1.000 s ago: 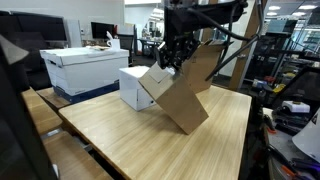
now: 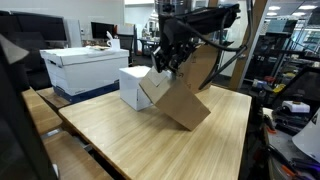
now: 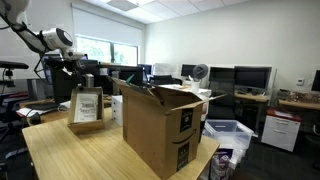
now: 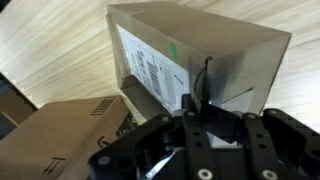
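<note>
A brown cardboard box [image 2: 185,104] is tilted above or against the right part of the wooden table; whether its lower corner touches the wood, I cannot tell. My gripper [image 2: 166,71] is shut on the upper edge of this box. In the wrist view, the same box [image 4: 225,32] has a white label [image 4: 155,70] with a barcode and a strip of green tape. The dark gripper overlaps its near edge, and the fingertips are hard to make out. From the other side, the box [image 3: 86,106] stands beneath my arm.
A small white box [image 2: 133,88] is just behind the held one, with a larger white storage box [image 2: 82,70] farther back left. A big open cardboard carton [image 3: 165,130] occupies the table's other end. Bare wood [image 2: 130,135] lies between.
About a second ago the held box was tilted slightly differently. Its lower end has since shifted slightly right, close to where it was a second ago, with my gripper still on the box.
</note>
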